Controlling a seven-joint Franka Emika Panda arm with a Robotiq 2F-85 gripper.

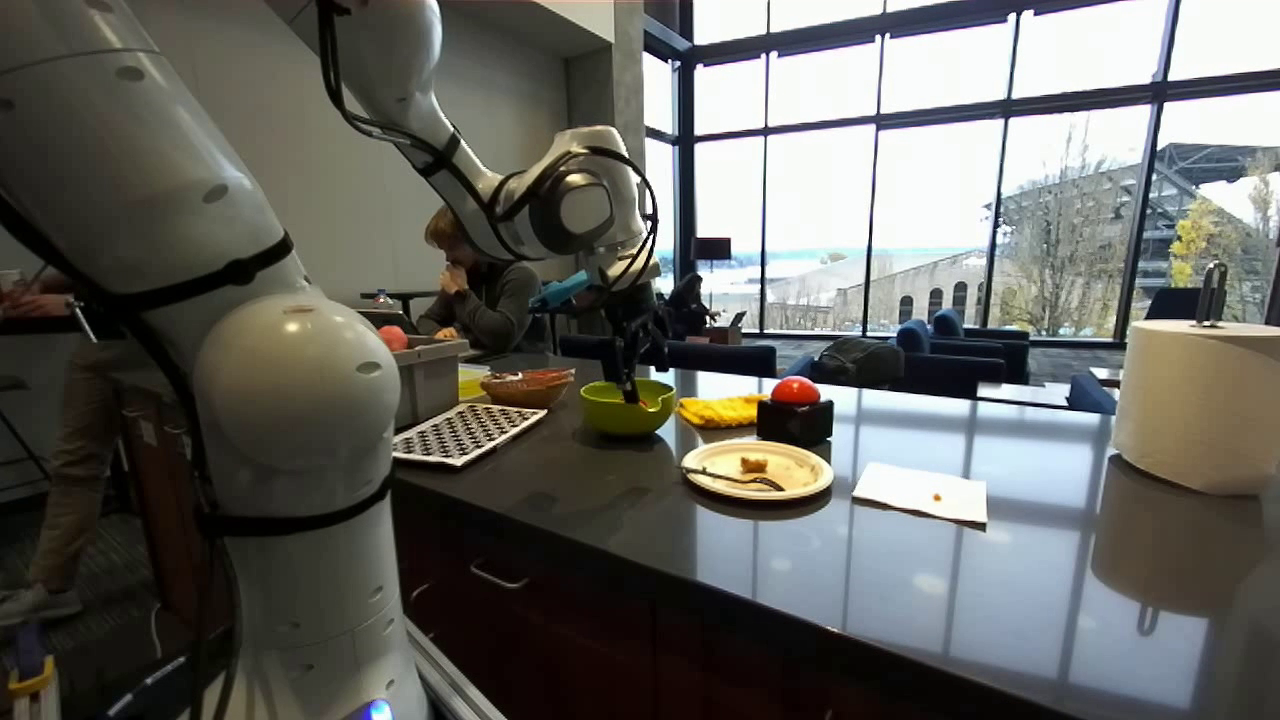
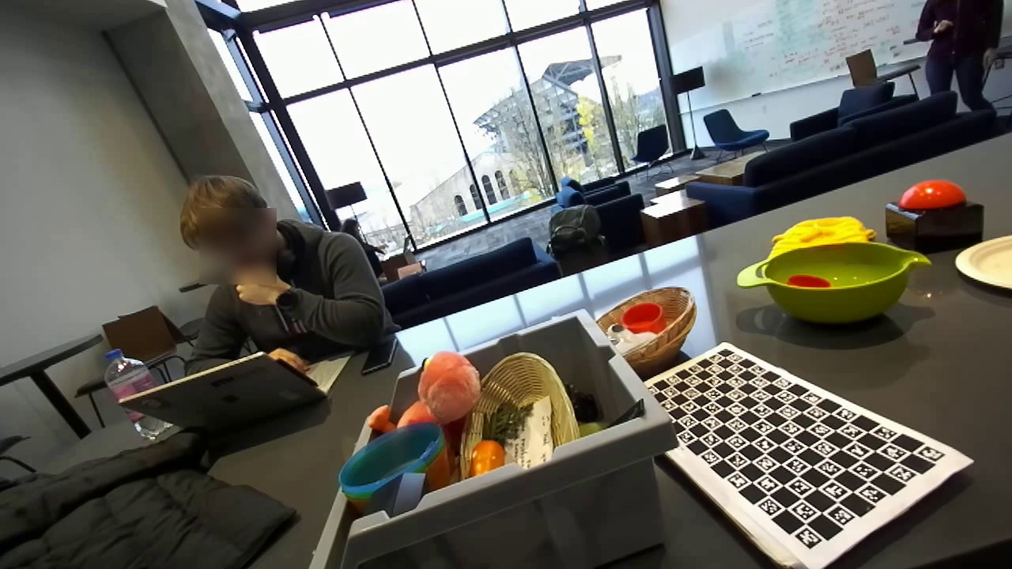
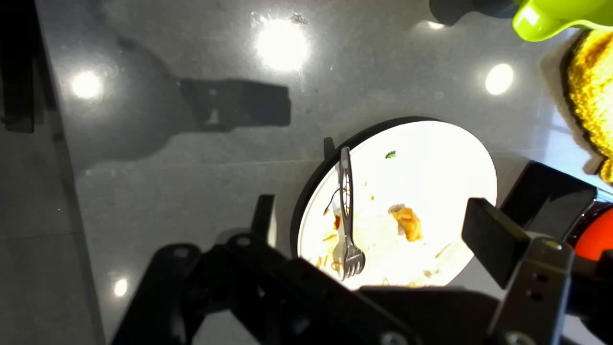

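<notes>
My gripper is open and empty, its black fingers spread wide in the wrist view. The white plate [image 3: 437,166] shows below and between them, with a black fork [image 3: 348,224] and a small brown food scrap [image 3: 408,223] on it. In exterior view 1 my gripper [image 1: 630,390] overlaps the green bowl [image 1: 614,420]; its depth against the bowl is hard to tell there. The bowl [image 2: 844,294] holds something red [image 2: 808,281]. No part of my arm shows in exterior view 2.
A yellow cloth [image 1: 720,412] and a red button on a black box [image 1: 794,420] stand behind the plate. A napkin [image 1: 921,492] and paper roll [image 1: 1200,402] are to the right. A grey bin [image 2: 531,507], wicker basket [image 2: 678,327] and checkered board [image 2: 806,455] occupy the other side.
</notes>
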